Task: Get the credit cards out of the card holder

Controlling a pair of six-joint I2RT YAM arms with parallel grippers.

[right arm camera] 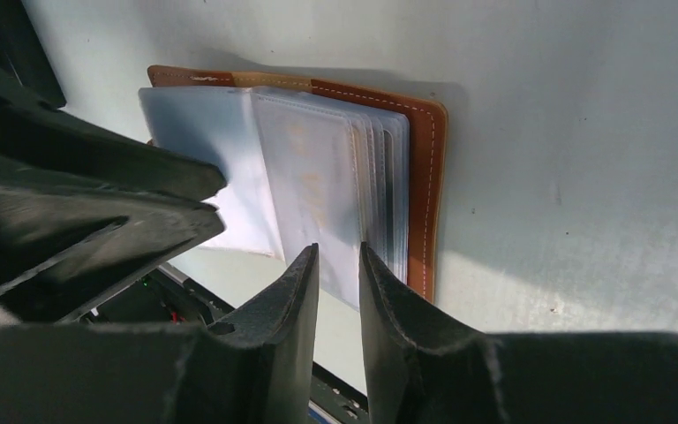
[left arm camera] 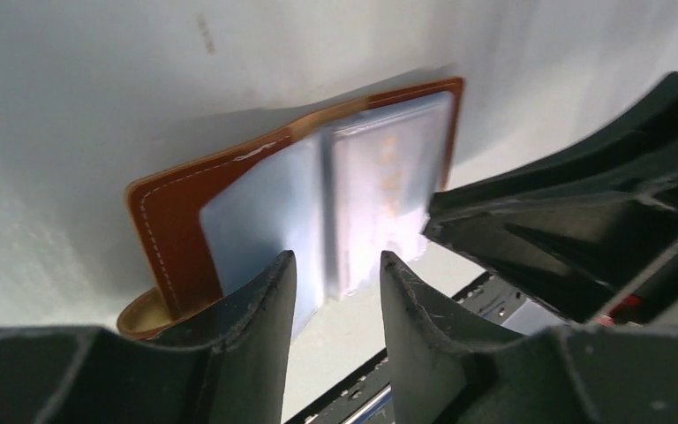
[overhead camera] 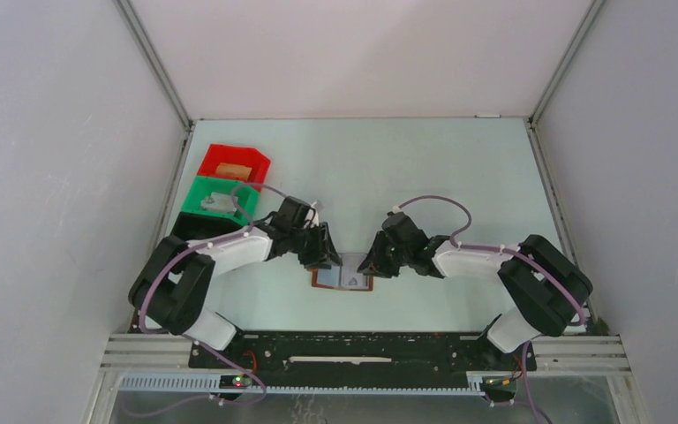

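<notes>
The brown card holder (overhead camera: 316,279) lies open on the table between my grippers, its clear sleeves (right arm camera: 307,168) facing up; a layered stack of sleeves shows on its right half in the right wrist view. My left gripper is low over the left half, fingers apart. My right gripper is at the right half, fingertips a little apart over the sleeve edges. I cannot tell whether either touches or holds anything.
Red (overhead camera: 261,161), green (overhead camera: 196,194) and black (overhead camera: 187,228) bins stand at the back left. The table's right and back areas are otherwise clear. The two grippers are close together.
</notes>
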